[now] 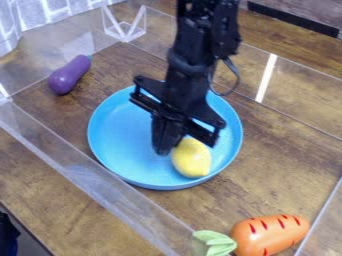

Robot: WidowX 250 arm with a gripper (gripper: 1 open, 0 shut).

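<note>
My black gripper (177, 130) is low over a blue round plate (118, 135), its fingertips just left of and above a yellow lemon-like toy (191, 158) that rests on the plate's right front part. The gripper looks shut, with nothing visible between its fingers, though motion blur hides detail.
A purple eggplant toy (70, 75) lies at the upper left. An orange carrot toy (267, 234) lies at the bottom right. Clear low walls (87, 195) run along the left and front. Bare wooden surface (287, 130) is free on the right.
</note>
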